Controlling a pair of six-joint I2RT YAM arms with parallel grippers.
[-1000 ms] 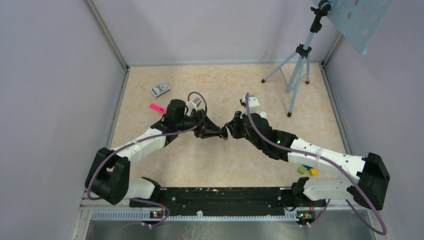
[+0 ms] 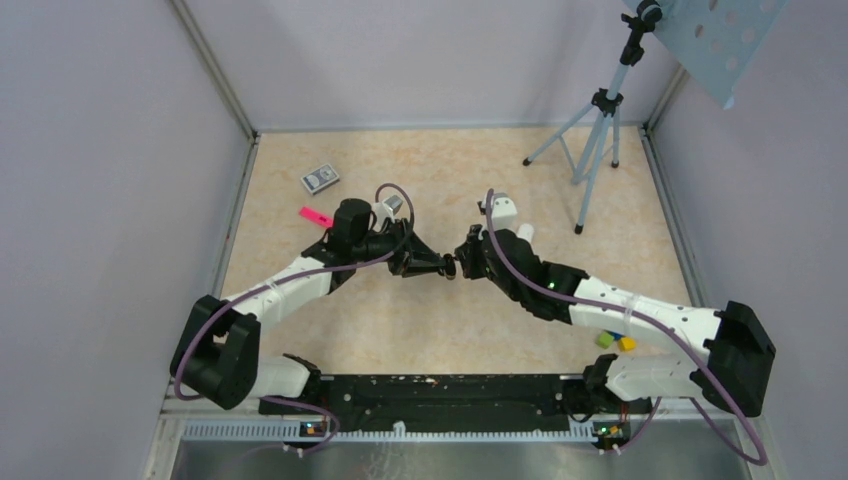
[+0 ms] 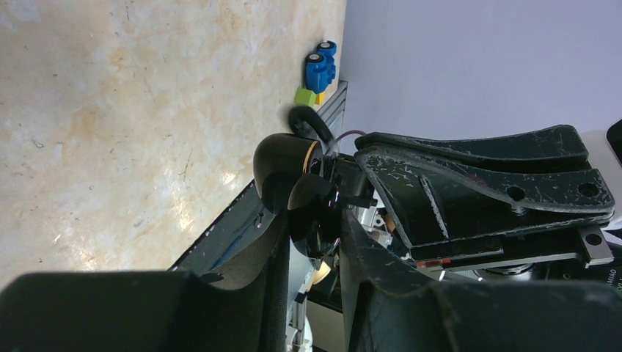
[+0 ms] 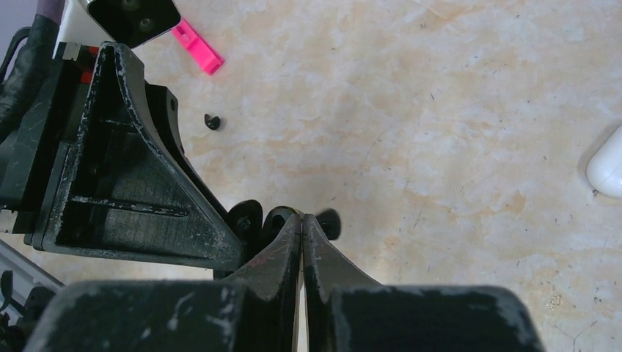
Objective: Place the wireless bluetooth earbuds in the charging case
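Note:
Above the table's middle, my left gripper (image 2: 436,262) is shut on a glossy black charging case (image 3: 314,213), held upright between its fingertips; in the left wrist view a rounded dark half with an orange edge sits behind the front part. My right gripper (image 2: 464,256) faces it from the right, shut, with its fingertips beside the case and nothing clearly between them. A small black earbud (image 4: 212,122) lies on the table in the right wrist view. Whether an earbud sits in the case is hidden.
A pink object (image 2: 316,217) and a grey box (image 2: 320,178) lie at left. A white object (image 4: 607,165) lies under the right arm. Coloured blocks (image 2: 626,343) lie at right front. A tripod (image 2: 595,150) stands back right. The front middle is clear.
My right gripper has moved slightly down beside the case. Its fingers have just closed beside the case and missed the black earbud there. My left gripper holds still.

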